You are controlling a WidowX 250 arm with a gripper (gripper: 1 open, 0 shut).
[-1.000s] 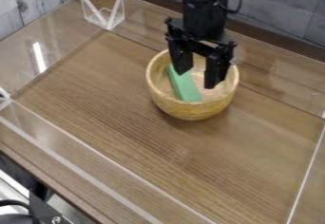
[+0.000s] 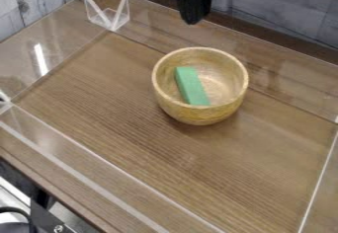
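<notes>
A round wooden bowl (image 2: 220, 79) sits on the wooden table, right of centre. A green block (image 2: 192, 86) lies inside it, toward its left side. The black gripper (image 2: 196, 17) is at the top of the camera view, raised behind the bowl and apart from it. Only its lower end is in frame, and whether its fingers are open or shut is unclear.
A clear angular object (image 2: 111, 15) stands at the back left of the wooden table (image 2: 158, 173). The front and both sides of the tabletop around the bowl are clear.
The gripper has risen from over the bowl to the top edge of the view, uncovering the bowl and the green block, which remains inside.
</notes>
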